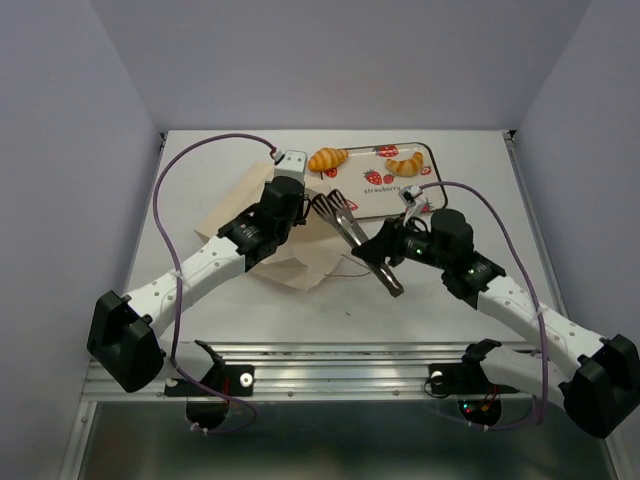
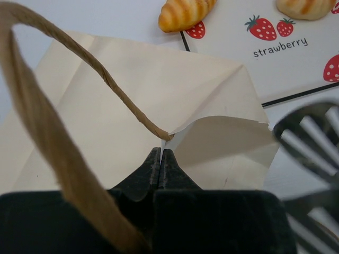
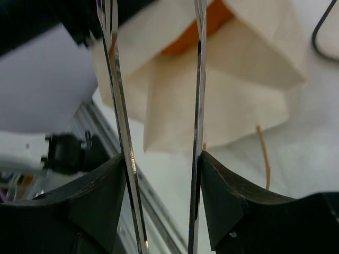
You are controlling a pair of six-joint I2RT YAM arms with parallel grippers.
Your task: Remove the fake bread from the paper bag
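Observation:
The beige paper bag (image 1: 290, 260) lies on the table; my left gripper is shut on the top edge of it, beside the twisted handle (image 2: 127, 100). My right gripper (image 1: 385, 250) holds long metal tongs (image 1: 350, 230), their slotted heads at the bag. In the right wrist view the two tong arms (image 3: 198, 116) stand apart, and an orange piece of fake bread (image 3: 188, 39) shows blurred in the bag's mouth.
A strawberry tray (image 1: 370, 205) at the back holds a bread roll (image 1: 327, 160) and a croissant (image 1: 404, 164). The table's front right is clear.

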